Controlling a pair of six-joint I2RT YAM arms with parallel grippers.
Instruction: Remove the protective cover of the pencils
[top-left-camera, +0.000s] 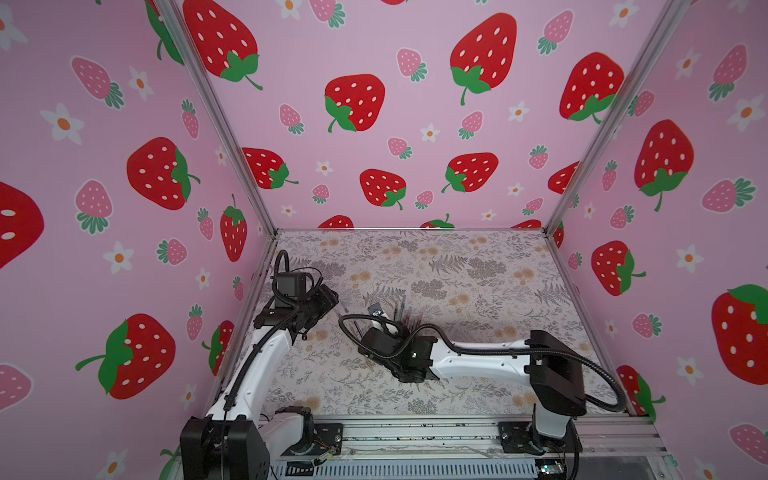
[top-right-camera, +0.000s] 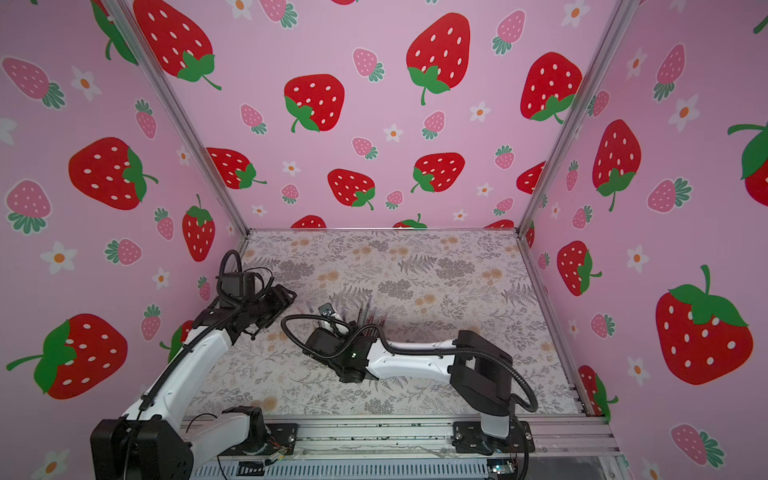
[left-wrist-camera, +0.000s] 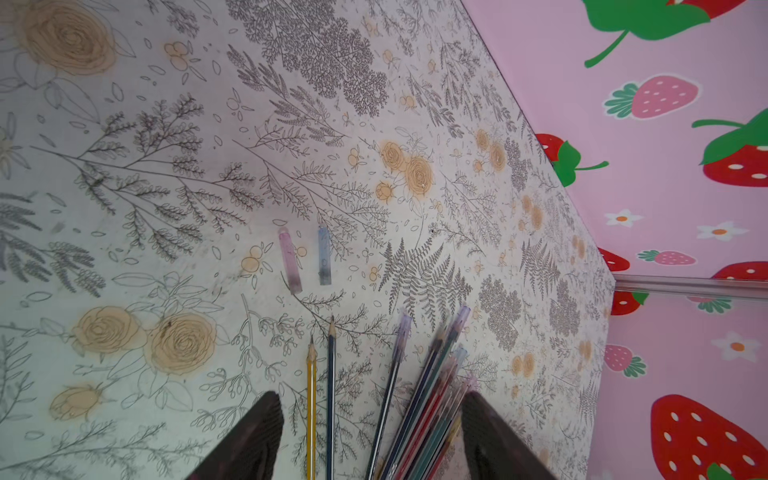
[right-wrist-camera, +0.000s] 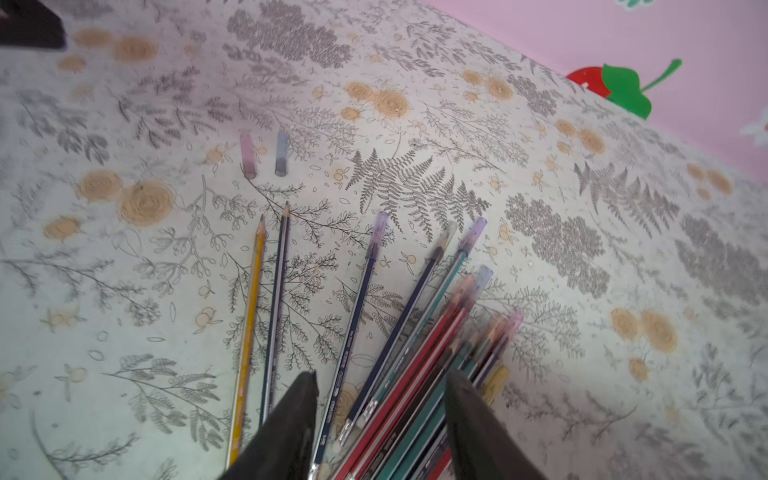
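Two pencils, yellow (left-wrist-camera: 311, 408) and dark (left-wrist-camera: 330, 400), lie uncapped on the floral table, their tips toward two loose caps, pink (left-wrist-camera: 289, 260) and blue (left-wrist-camera: 324, 256). To their right lies a group of pencils (right-wrist-camera: 408, 376), several with clear coloured covers (right-wrist-camera: 378, 228) on the ends. My right gripper hangs over this group, fingers apart, nothing held. My left gripper is higher at the left of the table, its fingers apart and empty over the pencils in the left wrist view.
Pink strawberry-patterned walls (top-left-camera: 416, 112) enclose the table. The back and right of the table (top-left-camera: 496, 272) are clear. My right arm lies low across the front of the table.
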